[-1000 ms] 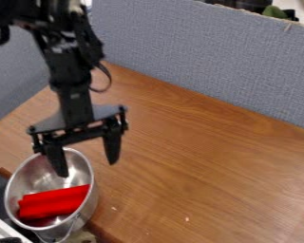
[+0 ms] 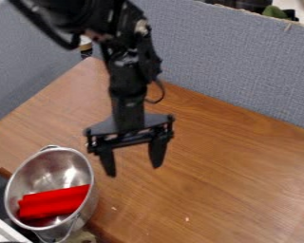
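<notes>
My black gripper [image 2: 132, 155] hangs open above the wooden table, just up and to the right of a steel pot [image 2: 39, 177], with nothing visible between its fingers. A red object [image 2: 50, 202], roughly cylindrical, lies inside the pot at the lower left.
The wooden table [image 2: 231, 171] is clear across the middle and right. Grey padded walls [image 2: 243, 66] border it at the back and left. White items partly show at the lower left corner, beside the pot.
My gripper has moved right, away from over the pot. The pot and red object look unchanged.
</notes>
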